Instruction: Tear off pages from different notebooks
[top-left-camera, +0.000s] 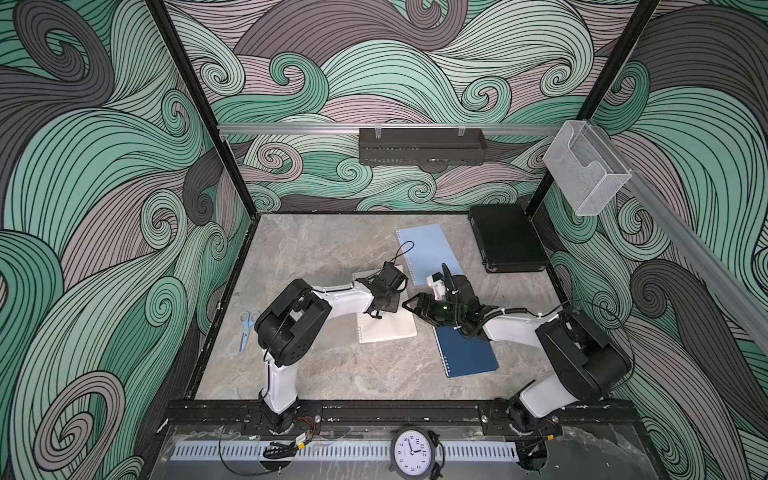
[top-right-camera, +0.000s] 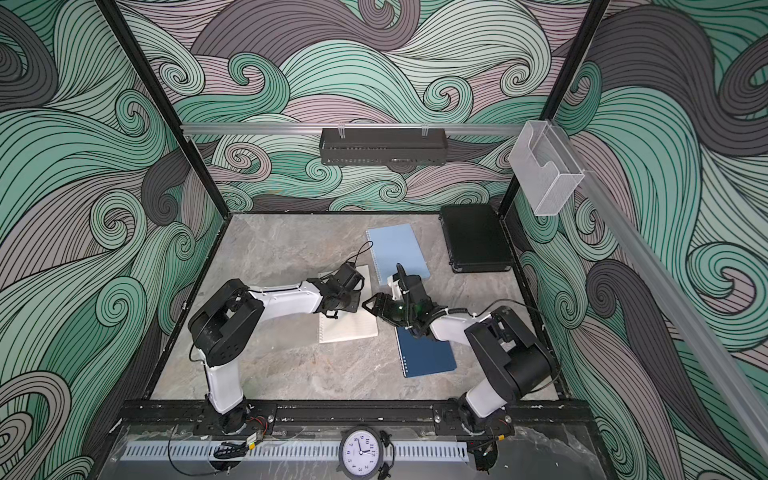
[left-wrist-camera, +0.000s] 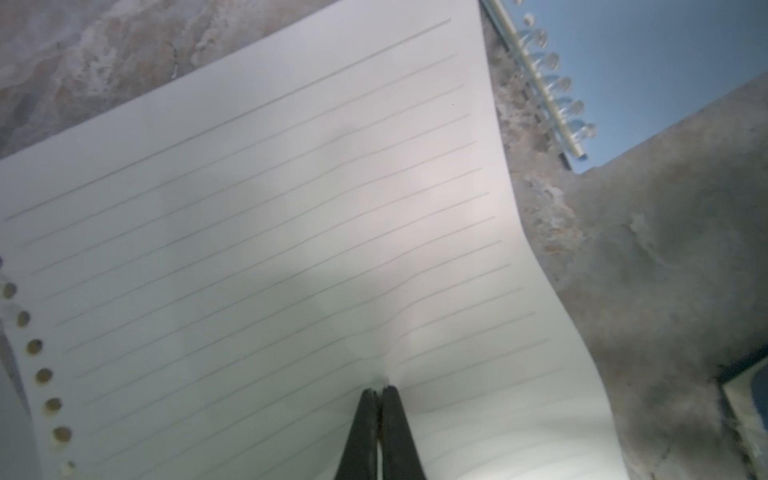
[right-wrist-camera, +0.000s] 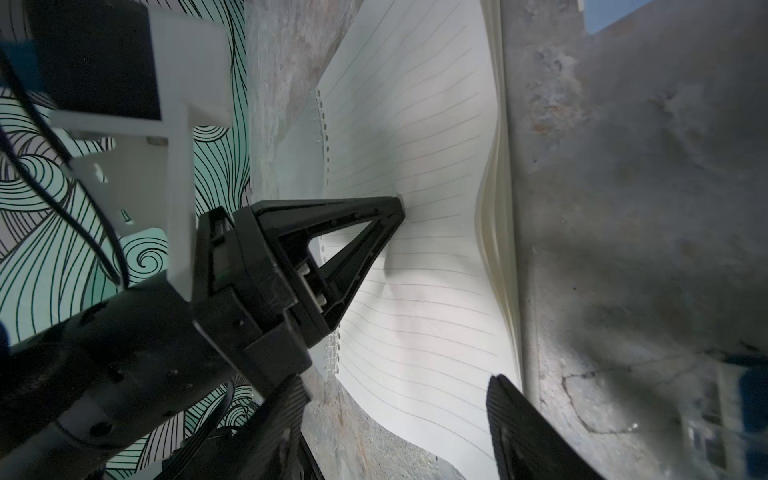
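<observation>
An open spiral notebook with a white lined page (top-left-camera: 385, 326) lies mid-table under both arms. In the left wrist view its page (left-wrist-camera: 240, 240) shows ring holes along the left side and bends near my left gripper. That gripper is shut, its tips at the page surface; whether paper is pinched between them cannot be told. In the right wrist view, the same tips touch the middle of the page (right-wrist-camera: 424, 304), whose free edge bulges up. My right gripper faces that edge with fingers apart, one at each side of the page's lower part.
A light blue notebook (top-left-camera: 430, 249) lies behind, a dark blue notebook (top-left-camera: 466, 352) under the right arm. Blue scissors (top-left-camera: 245, 329) rest at far left, a black case (top-left-camera: 507, 237) at back right. Table at back left is clear.
</observation>
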